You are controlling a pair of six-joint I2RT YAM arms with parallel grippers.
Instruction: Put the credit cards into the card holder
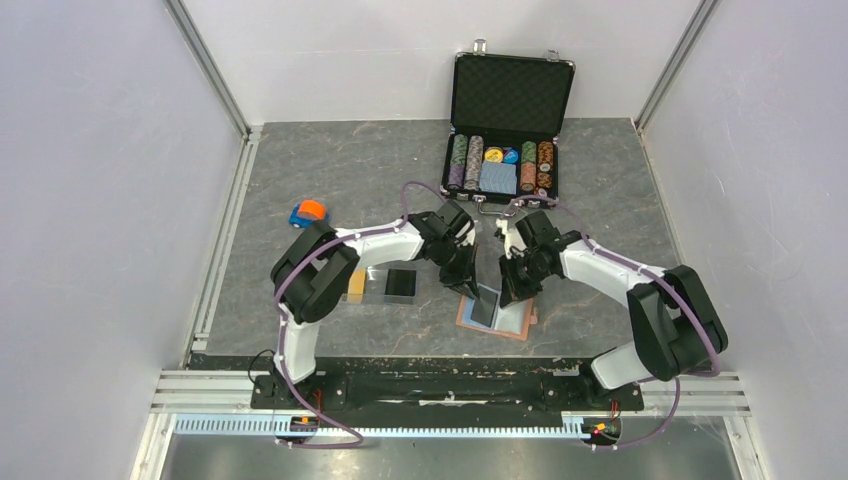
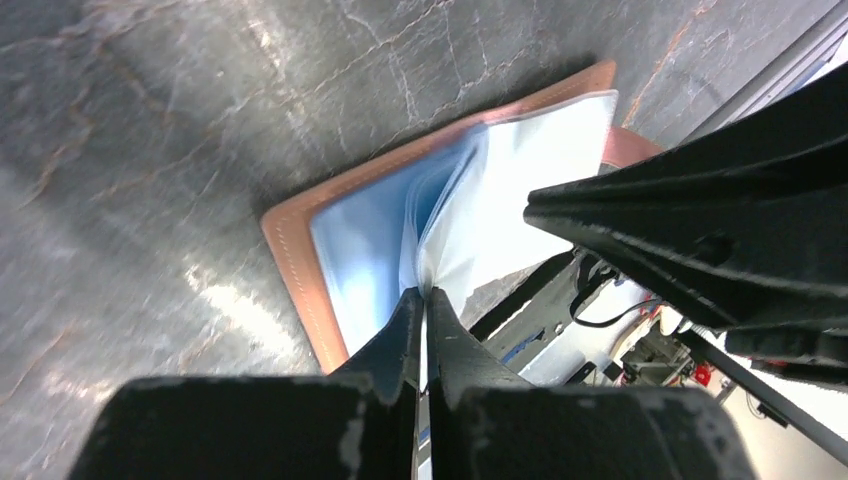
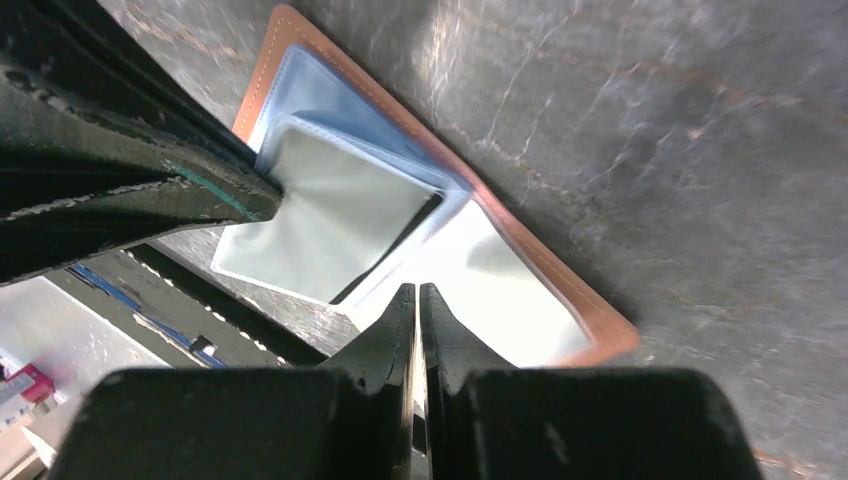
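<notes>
The card holder (image 1: 480, 327), a tan-edged booklet with clear sleeves, lies open near the front of the table. My left gripper is shut on a clear sleeve leaf (image 2: 468, 205), whose folds run into its fingertips. That leaf stands raised over the bluish page (image 2: 365, 255). A dark grey panel (image 1: 484, 308) shows on the holder's left half, and a black strip (image 3: 392, 250) shows inside a sleeve. Over the white page (image 3: 490, 270), my right gripper is shut with a thin light sliver between its fingers; what the sliver is cannot be made out.
Left of the holder stands a clear tray (image 1: 373, 297) with a black piece (image 1: 401, 282) and a yellow piece (image 1: 356, 286). A blue and orange toy (image 1: 308, 213) sits at far left. Behind is an open chip case (image 1: 512, 100). Both arms are close together over the holder.
</notes>
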